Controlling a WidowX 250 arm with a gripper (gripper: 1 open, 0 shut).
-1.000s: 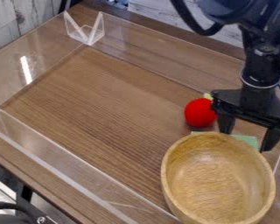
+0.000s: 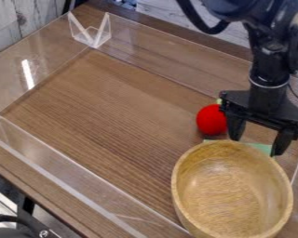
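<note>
My gripper [image 2: 259, 127] is at the right, pointing down with its fingers spread open, just above a light green flat object [image 2: 259, 148] behind the bowl. A red round object [image 2: 211, 120] sits just left of the gripper, partly hidden by it. A large yellow wooden bowl [image 2: 231, 191] fills the lower right. Whether the fingertips touch the green object is hard to tell.
A small yellow item behind the red object is mostly hidden by the gripper. A clear plastic V-shaped piece [image 2: 89, 28] stands at the upper left. The middle and left of the wooden table [image 2: 101, 112] are clear.
The gripper has shifted slightly left and up, covering a little more of the red object. The objects on the table look unmoved.
</note>
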